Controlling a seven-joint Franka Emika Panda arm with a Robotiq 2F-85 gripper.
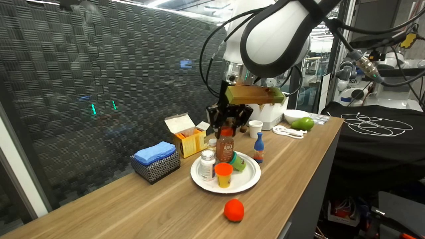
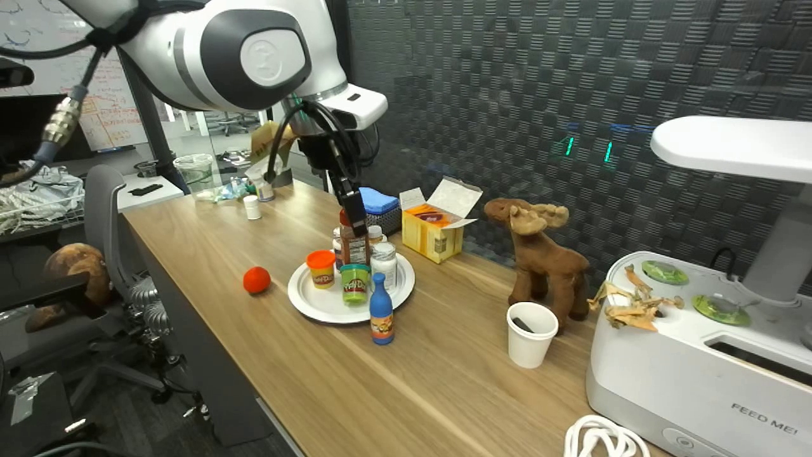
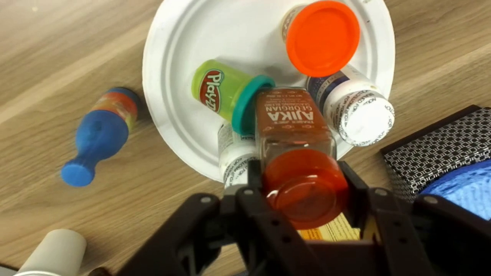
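Note:
My gripper is shut on the red-lidded AJIKA spice jar, its fingers on either side of the lid. The jar stands roughly upright over the back part of the white plate; whether its base touches the plate is hidden. Against the jar, a green Play-Doh tub with a teal lid leans tilted in exterior view 1. An orange-lidded yellow tub and a white pill bottle stand on the plate in front. Behind the jar is a second pill bottle, partly covered.
Close to the plate stands a blue bottle. A red ball lies on open table in front. A yellow box, a patterned box with blue cloth, a paper cup and a toy moose are nearby.

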